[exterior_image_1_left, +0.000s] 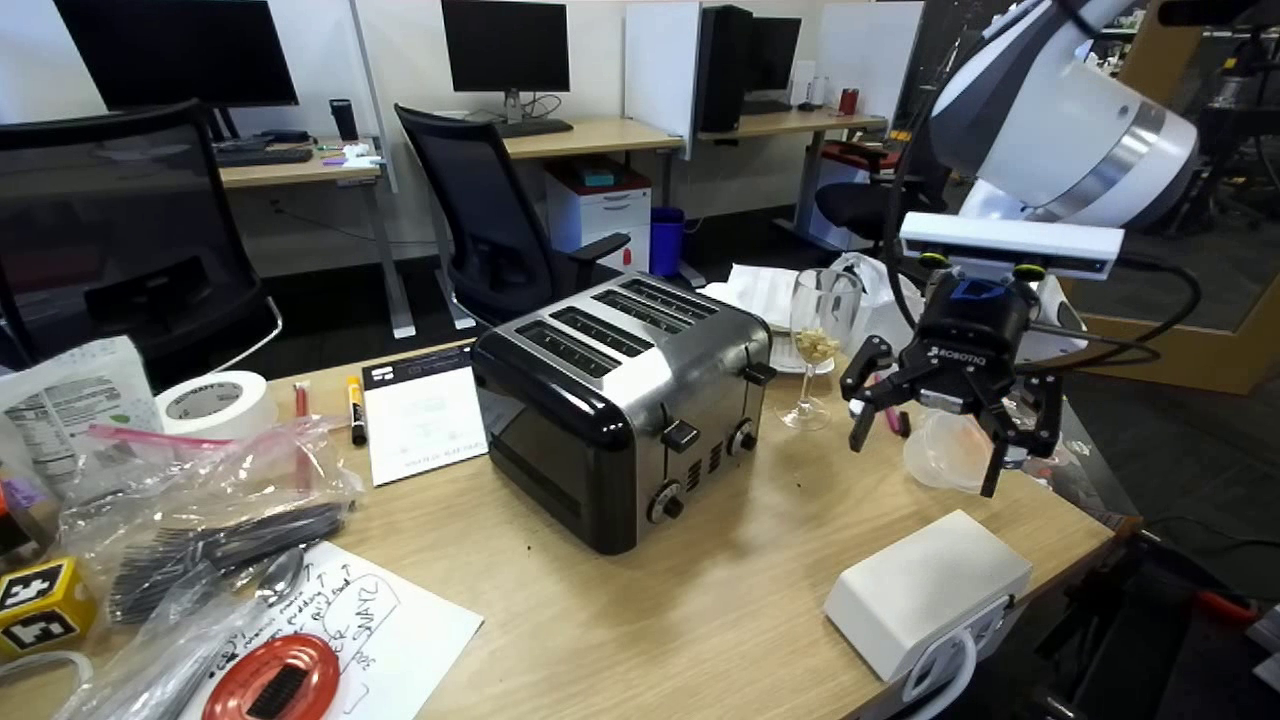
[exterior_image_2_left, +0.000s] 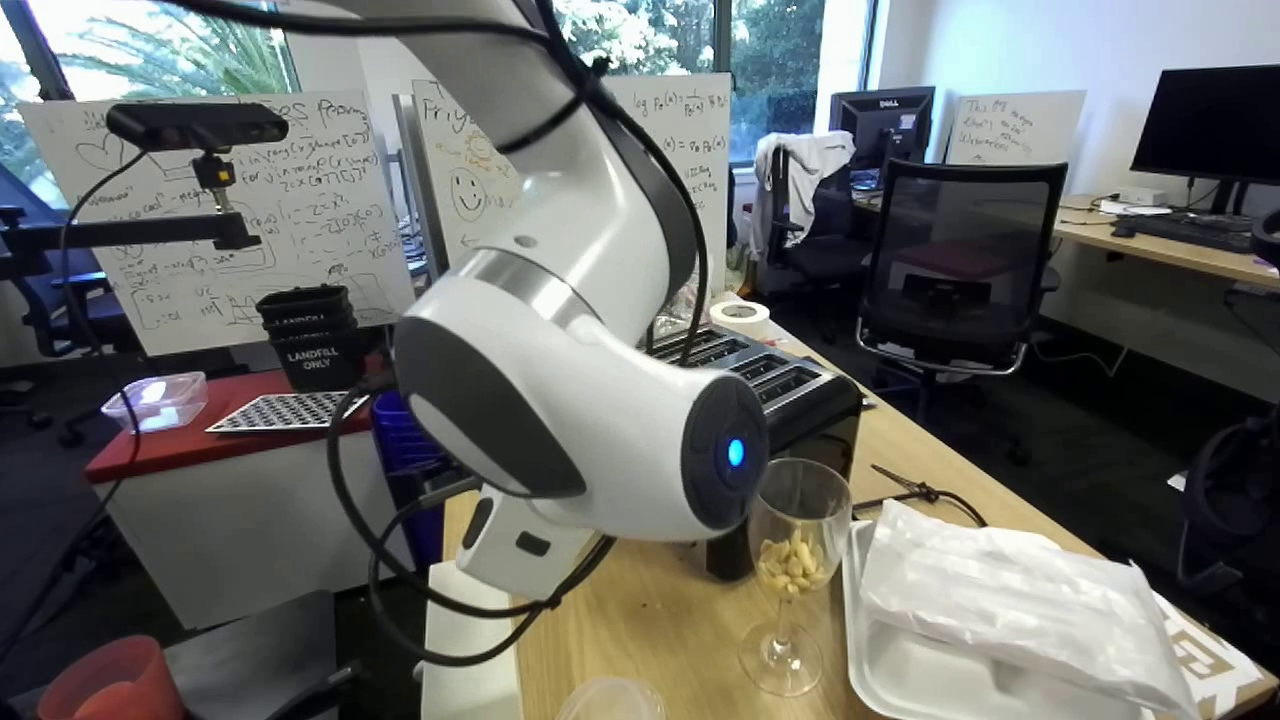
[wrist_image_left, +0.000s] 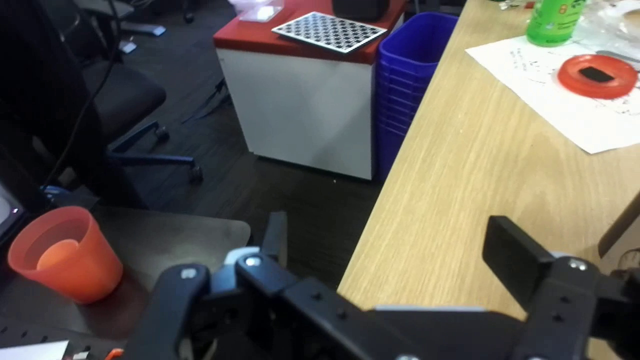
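My gripper (exterior_image_1_left: 921, 470) hangs over the right part of the desk in exterior view 1, its fingers wide apart and nothing between them. In the wrist view the two black fingers (wrist_image_left: 514, 261) stand far from each other, with desk edge and floor showing through the gap. A steel and black four-slot toaster (exterior_image_1_left: 624, 396) stands mid-desk, left of the gripper. Behind and to its right is a stemmed glass (exterior_image_1_left: 821, 342) holding pale pieces, also seen in exterior view 2 as a glass (exterior_image_2_left: 792, 552). A clear plastic cup (exterior_image_1_left: 942, 454) sits partly behind the gripper.
A white box (exterior_image_1_left: 930, 588) with a cable lies at the desk's near right edge. Left are a plastic bag with black forks (exterior_image_1_left: 216, 546), a red lid (exterior_image_1_left: 274, 682) and a tape roll (exterior_image_1_left: 218, 406). White trays (exterior_image_2_left: 888, 660) rest beside the glass. Bare desk lies before the toaster.
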